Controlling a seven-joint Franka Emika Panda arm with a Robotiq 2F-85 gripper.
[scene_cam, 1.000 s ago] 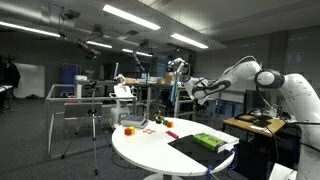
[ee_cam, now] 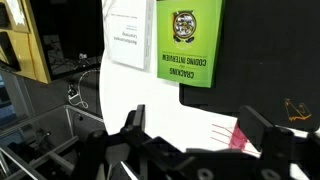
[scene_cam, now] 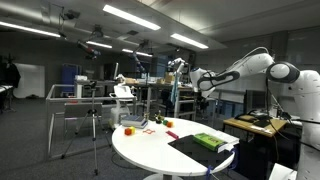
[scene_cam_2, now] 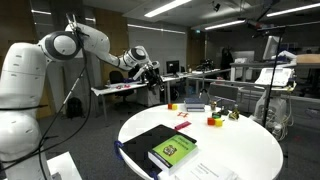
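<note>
My gripper is open and empty, high above the table; its two dark fingers stand wide apart at the bottom of the wrist view. Below it a green book with "Cracking the Coding Interview" on its cover lies partly over a black mat. Beside the book is a white booklet. From the second exterior view, the green book lies flat near the table's front, and my gripper hangs well above and behind it.
A red object lies mid-table. Coloured blocks and a grey tray stand farther back on the round white table. The left of the table has bare room. A tripod stands beside it on the floor.
In the first exterior view, the arm and gripper have shifted to the right. The objects on the table have stayed in place.
</note>
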